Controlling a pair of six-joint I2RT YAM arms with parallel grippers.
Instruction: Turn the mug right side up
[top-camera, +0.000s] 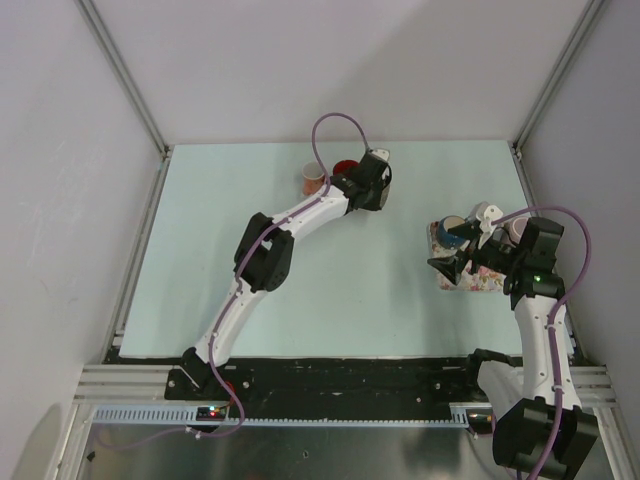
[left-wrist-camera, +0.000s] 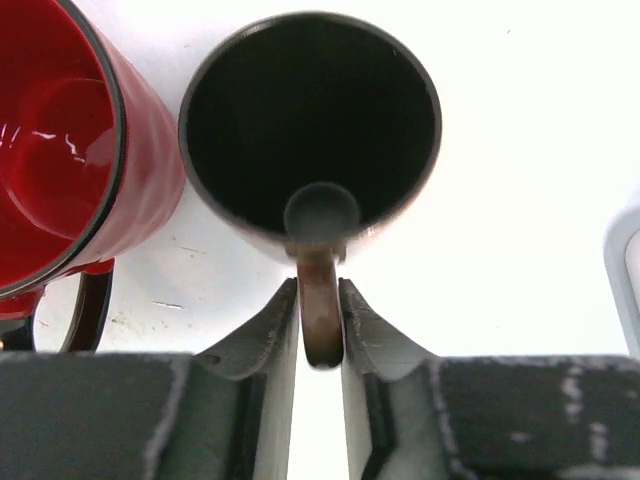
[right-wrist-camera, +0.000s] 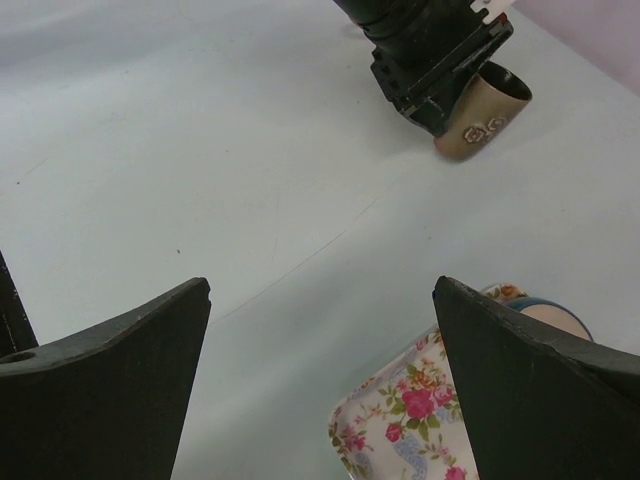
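The brown mug (right-wrist-camera: 478, 118) stands on the table at the back, its dark opening facing up. Looking down into it, the left wrist view shows the mug's black inside (left-wrist-camera: 310, 110) and its brown handle (left-wrist-camera: 321, 320) pointing toward me. My left gripper has its fingers (left-wrist-camera: 255, 340) close against both sides of that handle, with no clear gap. From above, the arm partly covers the mug. Far from it, over the right side, my right gripper (top-camera: 453, 248) is open and empty.
A red mug (left-wrist-camera: 150, 165) stands close to the brown mug's left, with a pinkish cup (top-camera: 312, 180) further left. Under the right gripper lies a floral tray (right-wrist-camera: 410, 420) holding a blue cup (top-camera: 449, 232) and others. The table's middle and left are otherwise clear.
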